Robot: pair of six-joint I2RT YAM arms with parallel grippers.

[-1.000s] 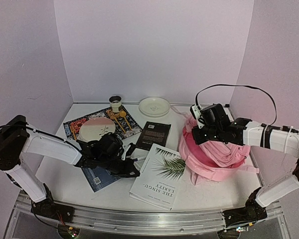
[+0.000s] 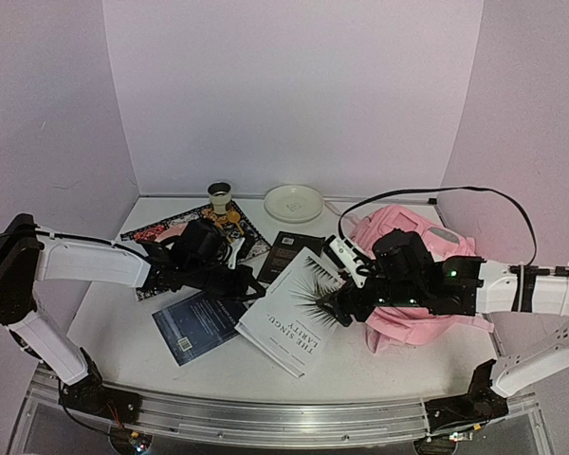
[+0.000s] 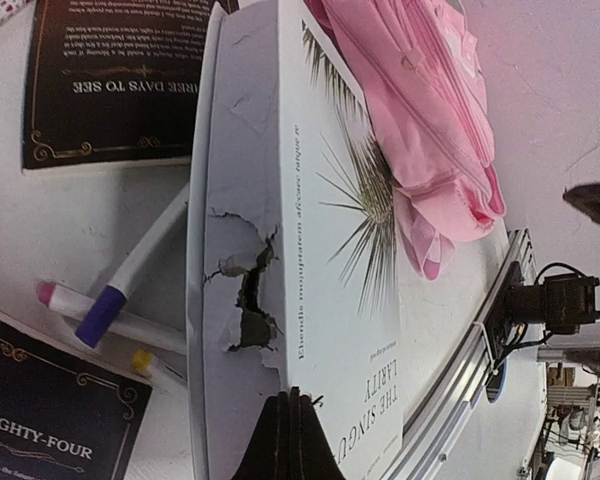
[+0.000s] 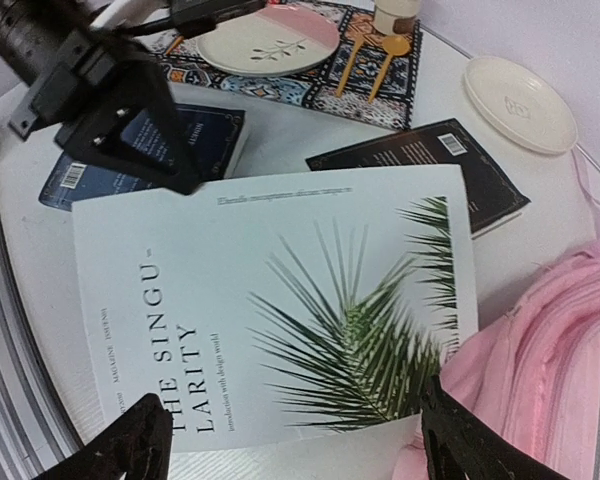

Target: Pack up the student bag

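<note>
The white book "The Singularity" [image 2: 286, 318], with palm leaves on its cover, lies tilted on the table, its left side looking raised. Its cracked spine [image 3: 245, 250] faces my left wrist camera. My left gripper is shut, its tips against the top edge of that spine; nothing clearly shows between them. Over the book's opposite edge my right gripper stands wide open, the cover [image 4: 270, 300] visible beyond its fingers. To the right sits the pink bag [image 2: 398, 327], partly hidden by the right arm in the top view.
Dark blue [image 2: 194, 327] and black [image 2: 289, 251] books flank the white one. Markers [image 3: 145, 245] lie beside its spine. Farther back are a patterned mat [image 2: 251, 227], a cup [image 2: 219, 199] and a cream plate [image 2: 293, 203]. A black strap or cable [image 2: 436, 188] arches above the bag.
My right gripper has come leftward and toward the front from over the bag to the book's right edge. The book has shifted left and tilted. The left gripper has moved slightly up and left.
</note>
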